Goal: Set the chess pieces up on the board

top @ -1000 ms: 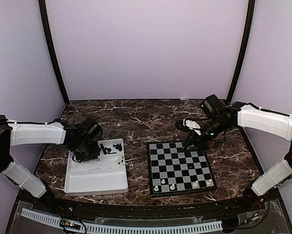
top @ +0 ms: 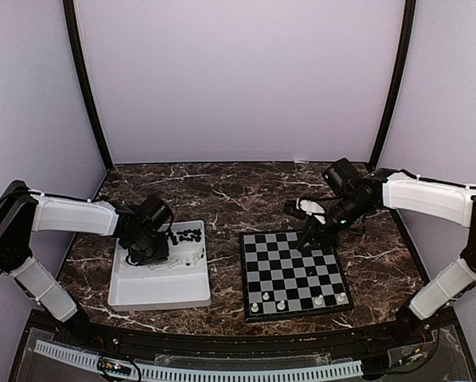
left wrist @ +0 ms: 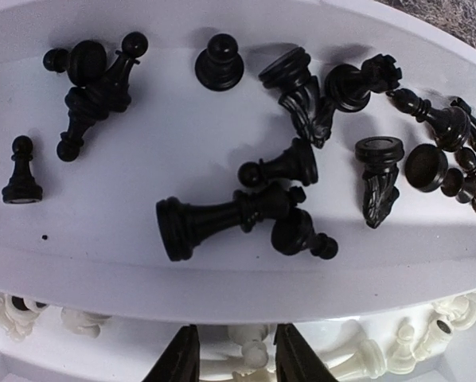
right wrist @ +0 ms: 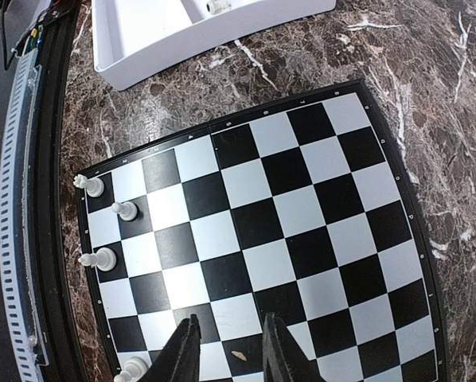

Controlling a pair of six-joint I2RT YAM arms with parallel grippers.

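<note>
In the left wrist view my left gripper is part open over the white pieces' compartment of the tray (left wrist: 222, 290), with a white piece (left wrist: 254, 354) between its fingertips; I cannot tell whether they touch it. Black pieces (left wrist: 210, 223) lie or stand in the neighbouring compartment. My right gripper stands open over the chessboard (right wrist: 294, 215), nothing seen between its fingers. A few white pieces (right wrist: 125, 210) stand on squares along one side of the board.
The tray sits left of the board in the top view, with a strip of bare marble table (top: 222, 255) between them. The back of the table is clear. Walls (top: 238, 87) enclose the back and sides.
The left arm has shifted slightly right, and the tray appears moved a little right and toward the back since a second ago. The right arm has moved very little.
</note>
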